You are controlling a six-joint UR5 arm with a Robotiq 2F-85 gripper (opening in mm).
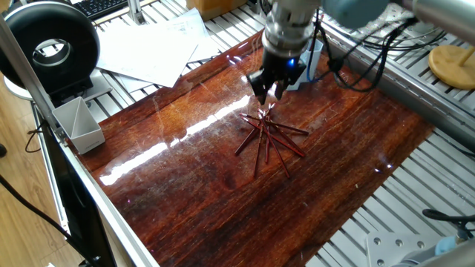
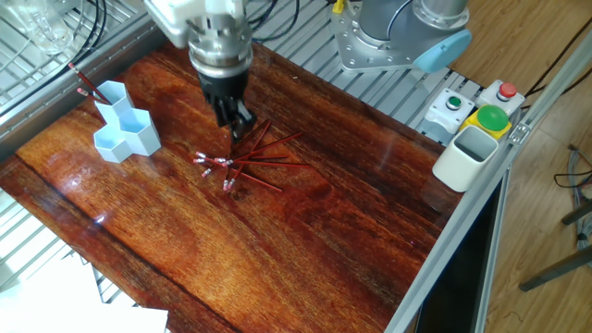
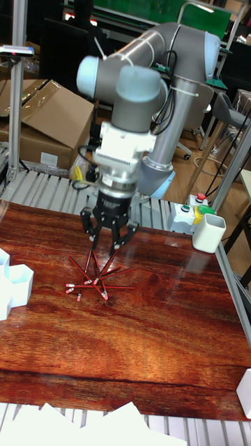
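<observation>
Several thin red pencils (image 2: pixel 284 166) with pale ends lie crossed in a fanned pile on the glossy brown table. The pale ends bunch together on one side, and the shafts (image 1: pixel 279 159) spread outward. Over this pile hangs my gripper (image 3: pixel 105 246), pointing down, its two dark fingers spread apart in exterior view 3 with no pencil visible between them. Exterior view 1 puts the gripper (image 1: pixel 270 98) just above the bunched ends; the exact height over them is hard to judge.
A pale blue holder of joined hexagonal cups (image 2: pixel 112 145) stands near the table edge, red pencils (image 2: pixel 90 81) leaning in one cup. A white square cup (image 2: pixel 453 165) sits at another edge, near push buttons (image 2: pixel 493 117). Much of the table is bare.
</observation>
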